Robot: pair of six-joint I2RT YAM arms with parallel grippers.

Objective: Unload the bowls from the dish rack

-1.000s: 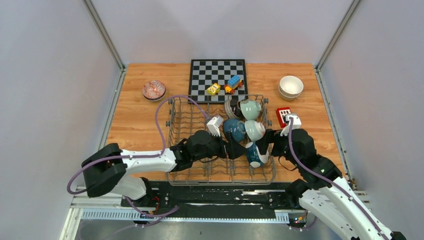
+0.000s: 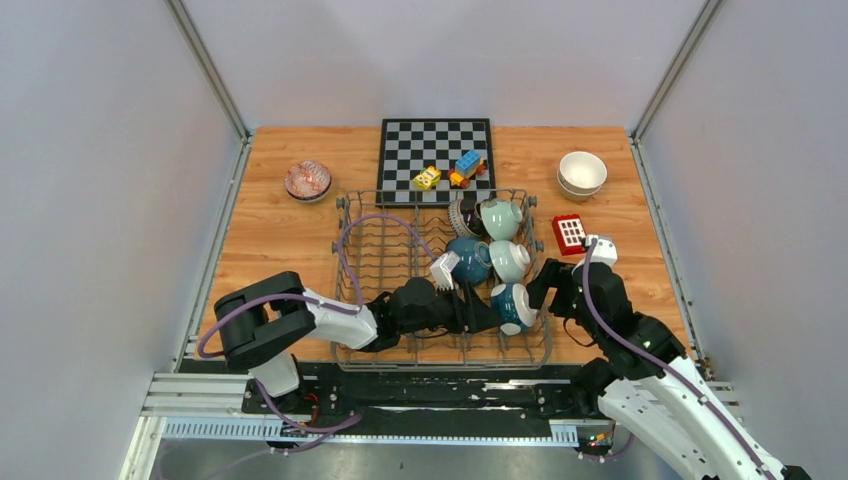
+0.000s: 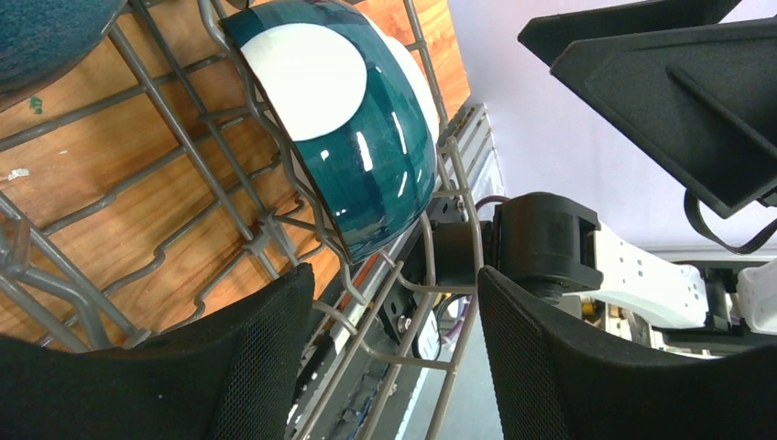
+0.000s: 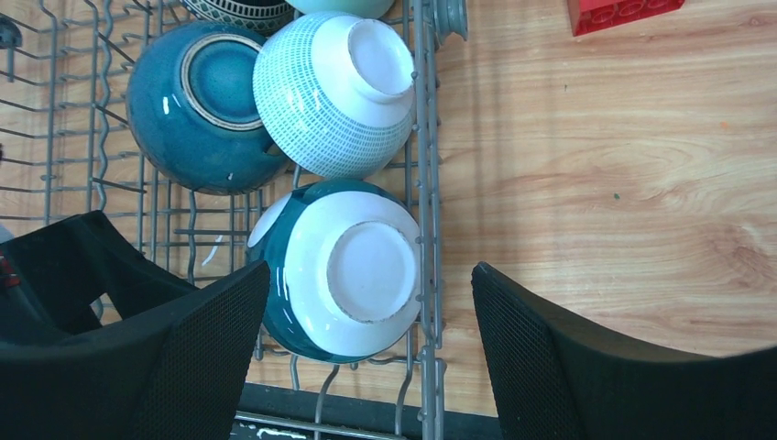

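The dish rack (image 2: 380, 355) holds tilted bowls along its right side. Nearest is a teal bowl with white spots and white base (image 2: 514, 309) (image 3: 366, 165) (image 4: 357, 275). Behind it lie a dark blue bowl (image 2: 468, 258), a pale patterned bowl (image 2: 509, 260), a mint bowl (image 2: 500, 217) and a dark patterned bowl (image 2: 464, 216). My left gripper is open just left of the spotted bowl, nothing between its fingers. My right gripper is open above that bowl's right side, which shows between its fingers, not gripped.
White bowls (image 2: 582, 172) stand back right, a pinkish bowl (image 2: 308, 178) back left. A red brick piece (image 2: 568, 234) lies right of the rack; a chessboard (image 2: 420, 135) with toy cars is behind. Table space is otherwise clear left and right of the rack.
My left arm has swung right and toward the front, closer to the spotted bowl. My right gripper has moved slightly toward the front and right.
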